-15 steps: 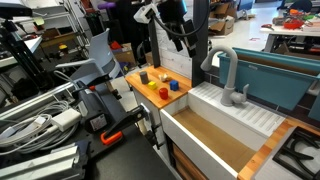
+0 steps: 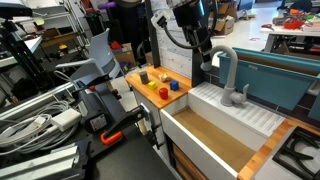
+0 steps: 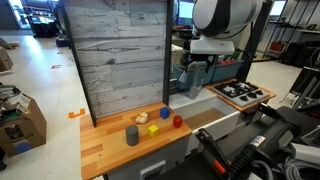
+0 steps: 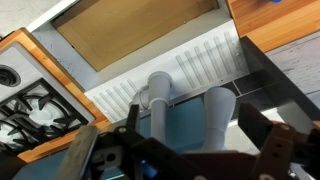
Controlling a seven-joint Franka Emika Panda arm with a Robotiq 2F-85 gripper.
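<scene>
My gripper (image 2: 208, 60) hangs in the air beside the tall grey faucet (image 2: 231, 75), on the side toward the small blocks. In the wrist view, the fingers of my gripper are spread wide apart, with nothing held. The faucet (image 4: 160, 95) rises in the gap between them in that view; I cannot tell how far below it is. The white sink (image 2: 187, 130) has a brown, empty-looking bottom. On the wooden counter sit a blue block (image 2: 174, 85), a red cup-like piece (image 2: 163, 94), a yellow block (image 2: 152, 86) and a grey cylinder (image 2: 144, 77).
A stove top (image 2: 296, 152) lies at the far end of the counter past the sink. Behind the faucet runs a teal backsplash panel (image 2: 268, 82). A whitewashed plank wall (image 3: 130, 60) stands behind the blocks. Above the sink the space is free.
My arm has swung right, from over the block side toward the faucet, and the gripper has come lower. The blocks, sink and faucet stay where they were.
</scene>
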